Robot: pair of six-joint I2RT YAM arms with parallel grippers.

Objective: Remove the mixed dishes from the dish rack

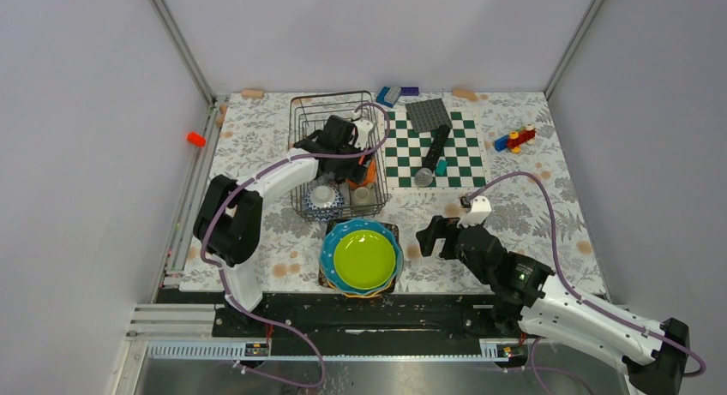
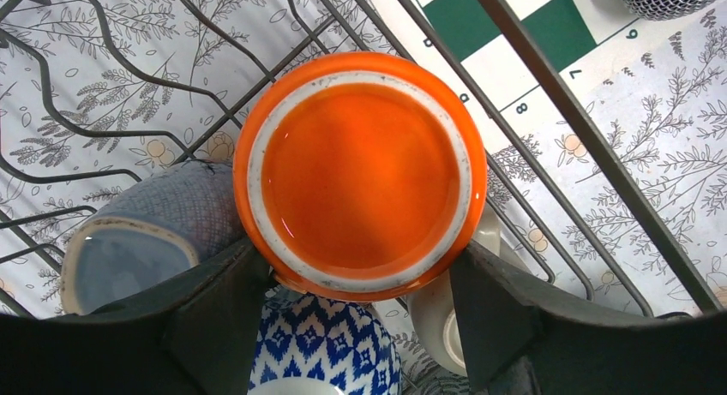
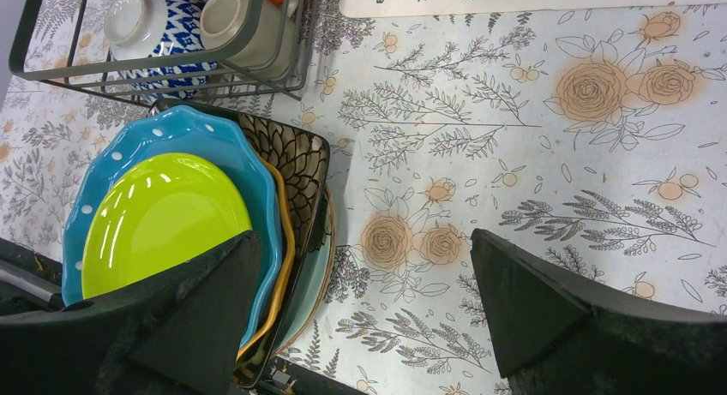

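In the left wrist view an upturned orange bowl (image 2: 358, 181) sits in the wire dish rack (image 2: 600, 146), with my left gripper at its near edge, a finger either side; whether it grips cannot be told. Below lie a blue-and-white bowl (image 2: 326, 344), a grey-blue cup (image 2: 137, 266) and a cream cup (image 2: 433, 326). In the right wrist view, stacked dishes stand before the rack: a lime plate (image 3: 163, 215) on a blue scalloped one (image 3: 99, 189), over others. My right gripper (image 1: 435, 239) is open and empty, to the right of the stack.
A checkerboard (image 1: 465, 146) with a dark long object (image 1: 437, 146) lies right of the rack, toy bricks (image 1: 521, 138) farther right. The table front right of the stacked plates has clear room.
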